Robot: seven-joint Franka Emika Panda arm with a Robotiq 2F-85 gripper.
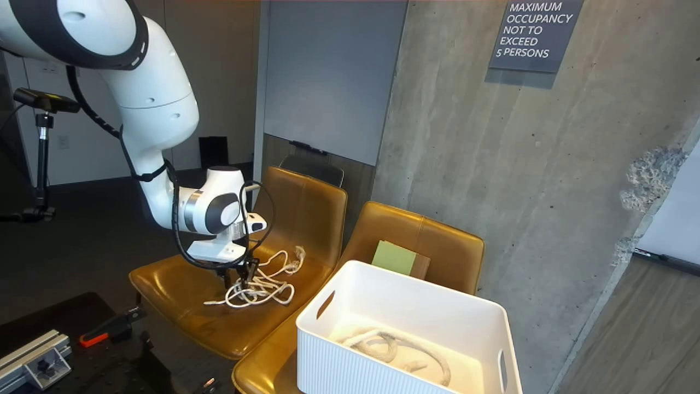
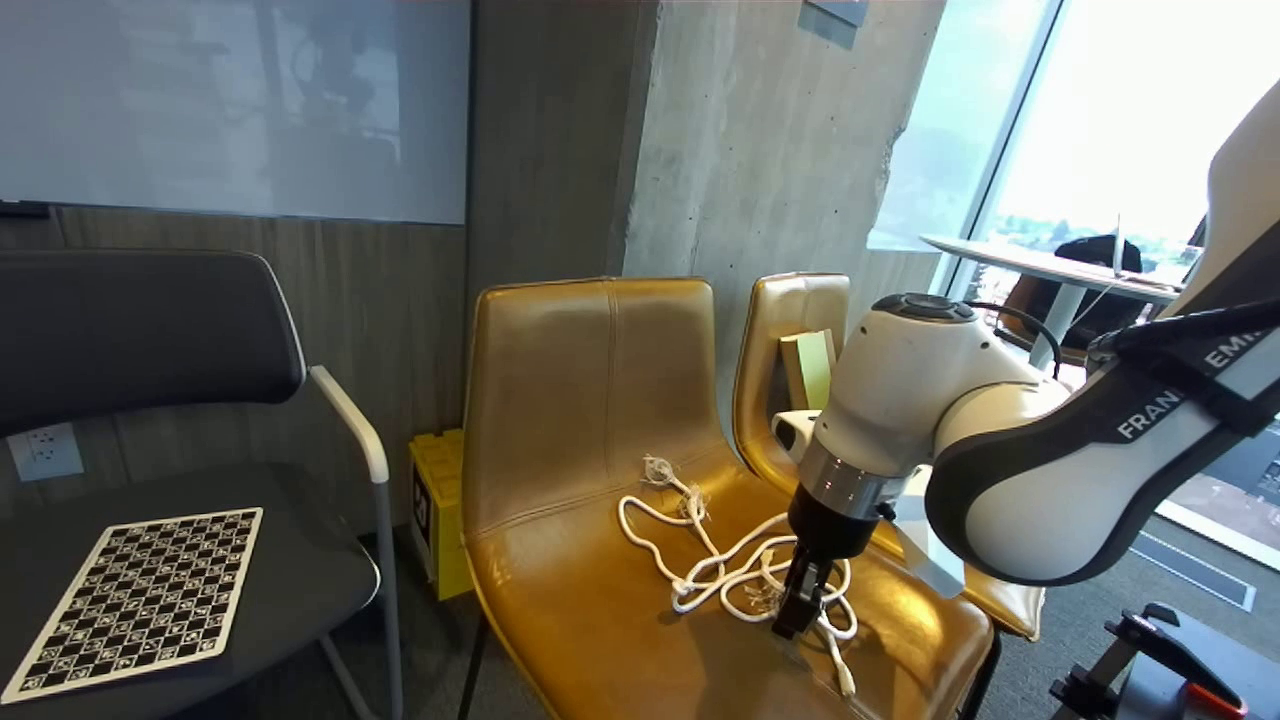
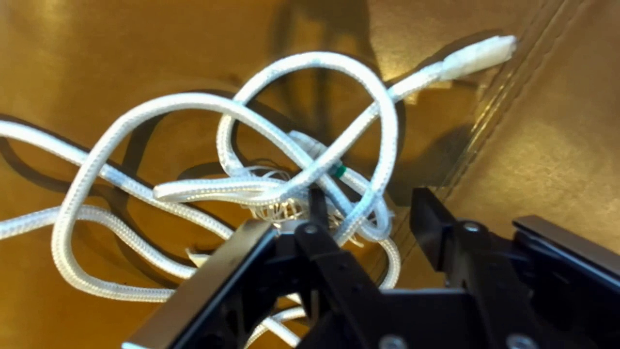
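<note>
A tangled white rope (image 1: 283, 286) lies on the seat of the tan chair (image 2: 600, 420), its frayed end toward the backrest. My gripper (image 1: 236, 281) points down over the near part of the tangle, low above the seat. In the wrist view, the two black fingers of the gripper stand apart. Loops of the rope (image 3: 186, 100) pass under and beside the left finger, and some strands cross the gap. The right finger is over bare leather at the tangle's edge. Whether either finger touches the rope is unclear.
A white bin (image 1: 407, 289) with pieces of pale rope inside stands on the neighbouring tan chair. Behind it a green book-like item (image 1: 394, 257) leans on the backrest. A grey chair holding a checkered board (image 2: 138, 600) is off to the side.
</note>
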